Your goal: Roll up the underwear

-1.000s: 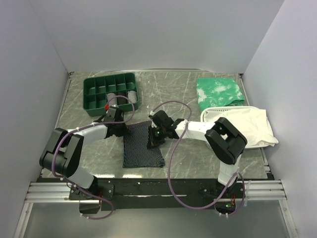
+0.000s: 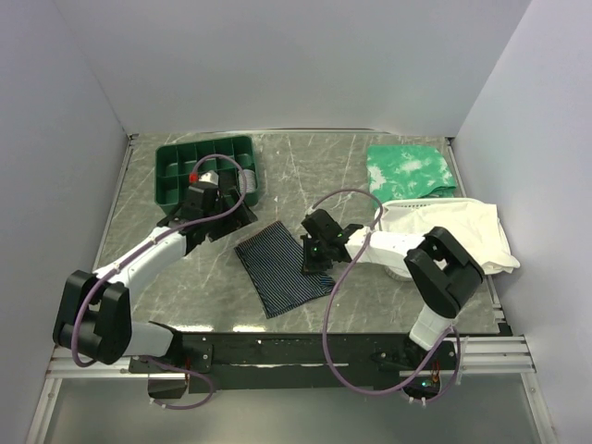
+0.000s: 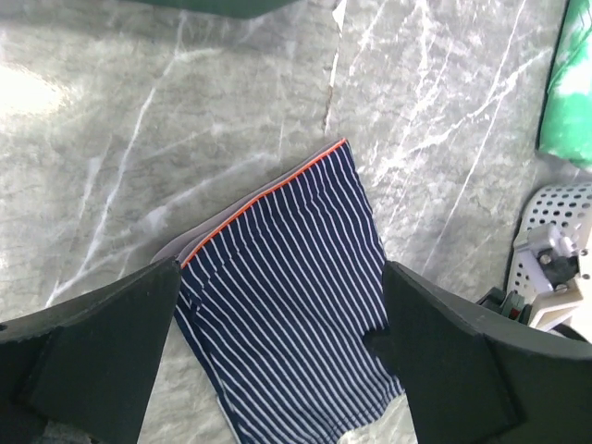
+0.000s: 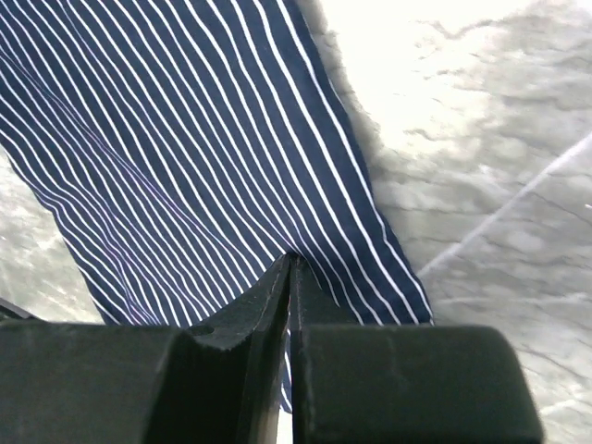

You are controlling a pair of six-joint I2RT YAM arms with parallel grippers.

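The underwear [image 2: 277,268], dark navy with thin white stripes, lies as a flat folded panel at the middle front of the table, turned at an angle. An orange-red edge line [image 3: 264,196] runs along one end of it in the left wrist view. My right gripper is shut on the cloth near its side edge, a small pucker showing at the fingertips. Off the cloth's upper left corner, my left gripper [image 2: 242,220] stands open; its fingers [image 3: 102,351] are spread wide with nothing held between them.
A green divided box [image 2: 180,157] with rolled items inside stands at the back left, close by the left gripper. A white basket [image 2: 430,203] with pale cloth is at the right, a folded green cloth [image 2: 407,168] behind it. Bare marble lies left of the underwear.
The underwear has slid right and turned, along with my right gripper. My left gripper has come off its upper left corner, moving well up and opening.
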